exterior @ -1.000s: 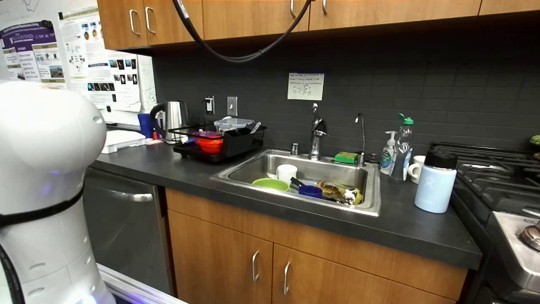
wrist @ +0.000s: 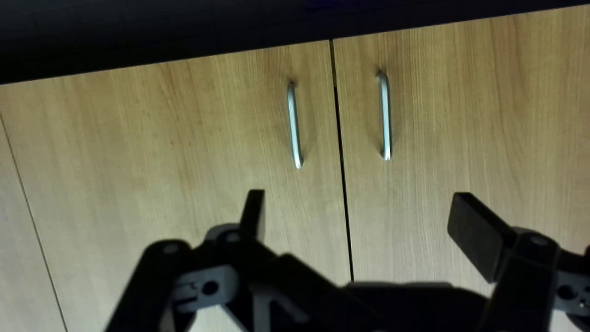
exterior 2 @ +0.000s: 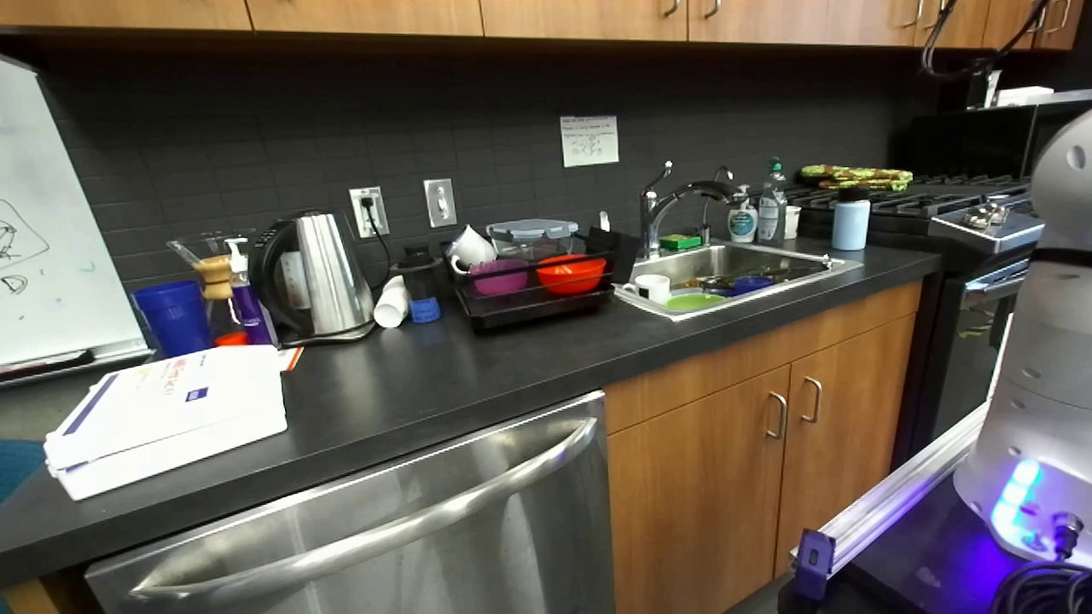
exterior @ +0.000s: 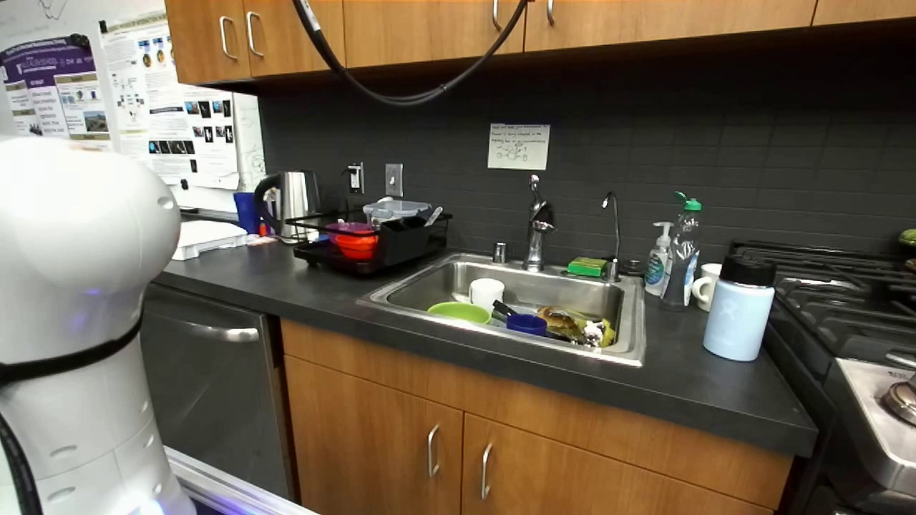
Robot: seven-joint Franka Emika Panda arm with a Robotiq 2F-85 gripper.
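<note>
In the wrist view my gripper stands open, its two dark fingers wide apart and nothing between them. Beyond it are two wooden cabinet doors with a narrow gap between them, both closed. A metal handle is on the left door and another handle on the right one, both higher in the picture than my fingertips and apart from them. Neither exterior view shows the gripper; only the white arm appears there.
The sink holds a white mug, a green bowl and a blue cup. A dish rack and kettle stand left of it. A light blue bottle is near the stove. The counter's front strip is clear.
</note>
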